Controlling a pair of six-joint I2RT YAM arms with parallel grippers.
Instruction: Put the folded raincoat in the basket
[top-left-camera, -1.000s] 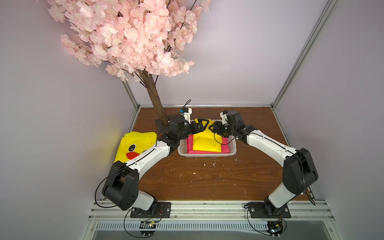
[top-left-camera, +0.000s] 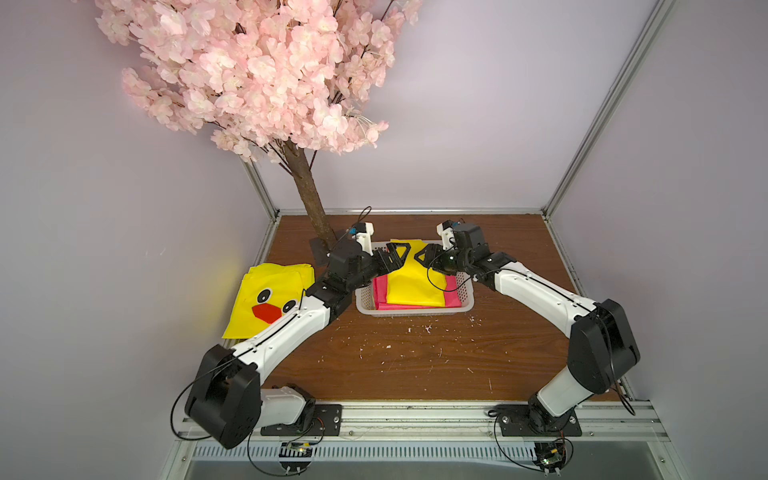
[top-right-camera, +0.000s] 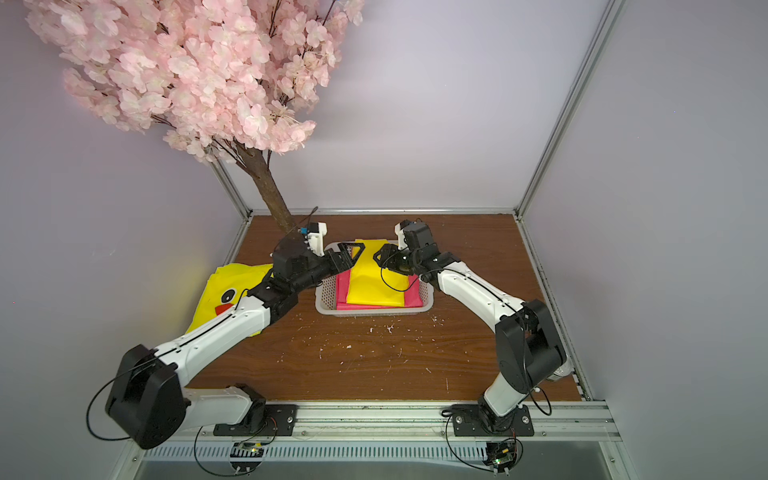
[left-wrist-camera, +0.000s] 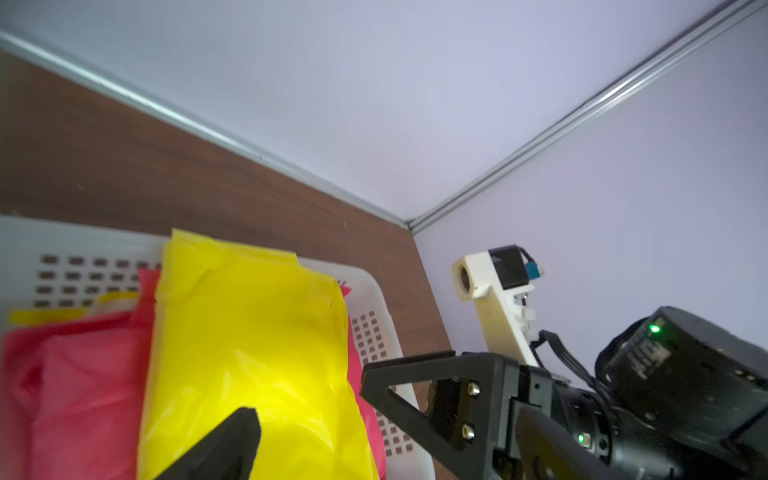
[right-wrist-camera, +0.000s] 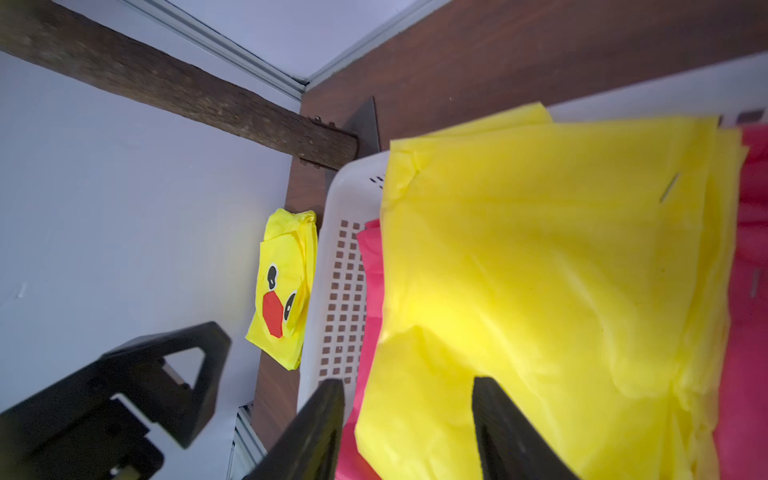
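A folded yellow raincoat (top-left-camera: 416, 284) lies in the white perforated basket (top-left-camera: 416, 312), on top of pink folded cloth (top-left-camera: 453, 294). Its far end reaches the basket's back rim. Above its left side is my left gripper (top-left-camera: 402, 252), fingers spread and empty. My right gripper hovers over the right side with a gap between its dark fingers and no cloth seen caught there. Another folded yellow raincoat (top-left-camera: 268, 300), with a duck face, rests at the table's left, partly behind my left arm in the top right view.
A tree with pink blossoms stands at the back left, its trunk (top-left-camera: 306, 185) close to the basket. Wooden table (top-left-camera: 416, 364) in front of the basket is clear except for small scraps. Walls enclose the back and sides.
My left arm has drawn a little left and toward the front. The yellow raincoat in the basket has shifted slightly toward the front. My right arm has barely moved.
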